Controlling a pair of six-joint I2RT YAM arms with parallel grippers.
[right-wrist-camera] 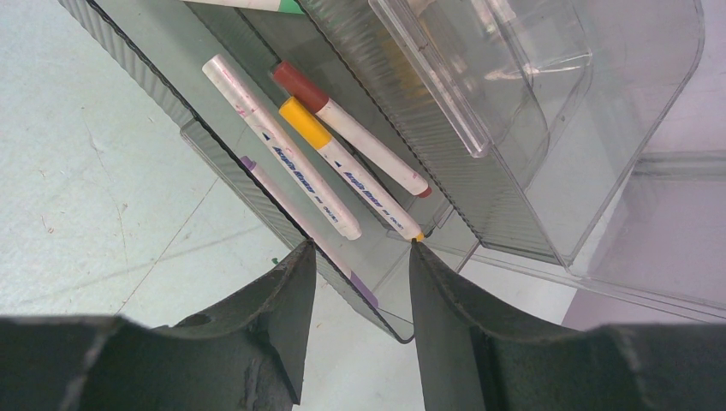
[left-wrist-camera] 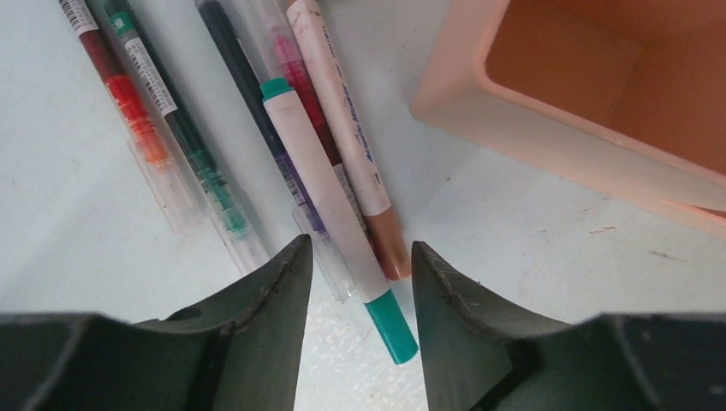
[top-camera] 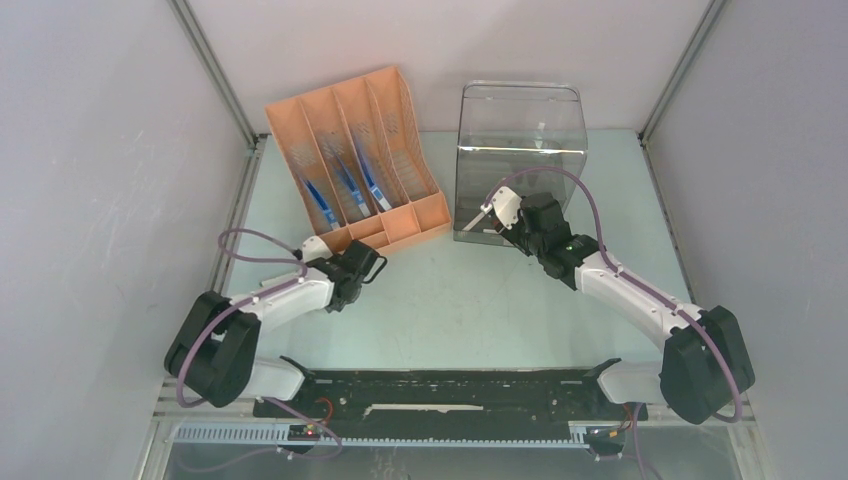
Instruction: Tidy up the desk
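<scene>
My left gripper stands open above a loose row of pens on the desk. A white marker with green ends (left-wrist-camera: pixel 321 188) lies across the view between its fingers, its lower end capped. Against it lie a brown-ended marker (left-wrist-camera: pixel 347 128) and a dark pen (left-wrist-camera: pixel 240 68); a red pen (left-wrist-camera: pixel 120 86) and a green pen (left-wrist-camera: pixel 184 128) lie further left. My right gripper is open at the front wall of the clear container (top-camera: pixel 462 190). Inside the container are a pink-white marker (right-wrist-camera: pixel 282 145), a yellow-capped marker (right-wrist-camera: pixel 351 167) and a red-capped marker (right-wrist-camera: pixel 351 128).
The orange organizer (top-camera: pixel 330 105) stands at the back left with blue-white items (top-camera: pixel 372 185) in its slots. Its near corner (left-wrist-camera: pixel 479 107) is close to my left gripper. The desk middle (top-camera: pixel 470 300) is clear.
</scene>
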